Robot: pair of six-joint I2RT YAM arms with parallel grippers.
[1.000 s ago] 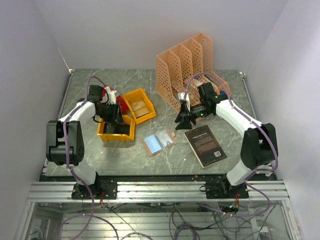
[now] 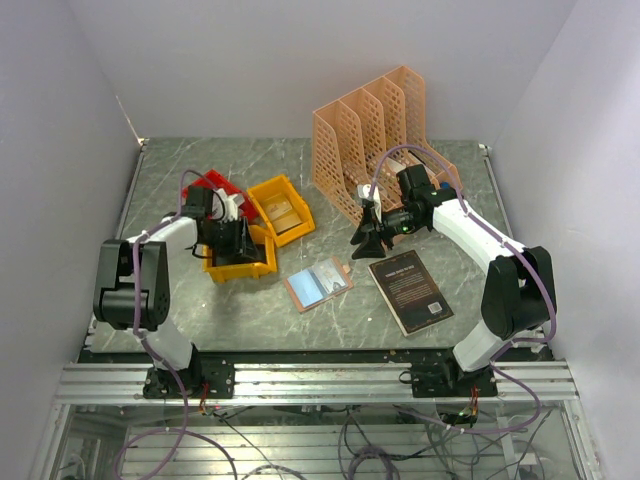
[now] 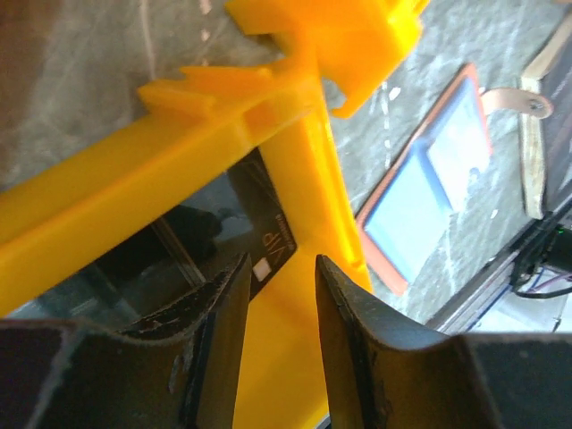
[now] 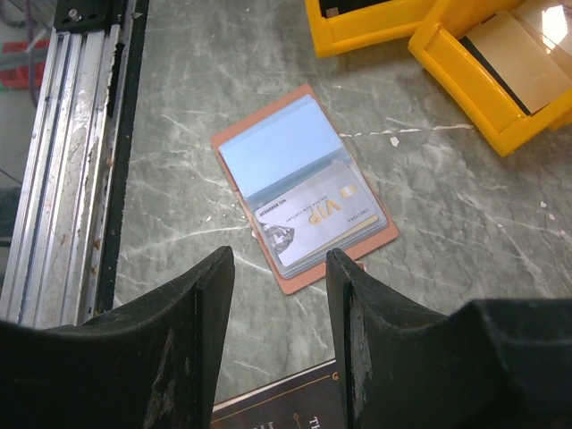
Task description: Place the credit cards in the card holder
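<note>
The card holder [image 2: 318, 284], brown-edged with a blue pad and clear pocket, lies flat at the table's middle. In the right wrist view a white VIP card [image 4: 319, 211] lies in its pocket. Dark cards [image 3: 255, 210] lie inside the near yellow box [image 2: 240, 272]. My left gripper reaches into that box, its fingertips a little apart over a yellow wall; no card shows between them, and whether it grips the box is unclear. My right gripper is part open and empty, high above the table right of the holder.
A second yellow box [image 2: 281, 210] with tan contents and a red box [image 2: 215, 182] stand behind. A black book [image 2: 411, 291] lies right of the holder; a tan file rack [image 2: 350, 150] rises at the back. The front left table is clear.
My left gripper has gone lower and toward the front right, into the near yellow box. That box has shifted slightly right and turned a little. The right arm looks unmoved.
</note>
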